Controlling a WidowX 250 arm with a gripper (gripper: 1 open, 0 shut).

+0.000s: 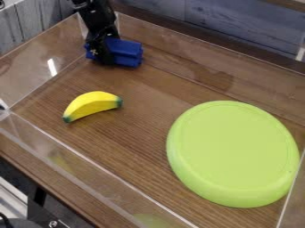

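Note:
My black gripper [103, 48] reaches down from the top left onto a blue block-like object [125, 53] near the back left of the wooden surface. The fingers are dark and overlap the blue object, so whether they grip it cannot be told. A yellow banana [92, 104] lies in the left middle. A large green disc [233, 151] lies at the right front.
The wooden surface [179, 89] is clear in the middle and back right. Low walls border it at the back, and a clear edge runs along the left front.

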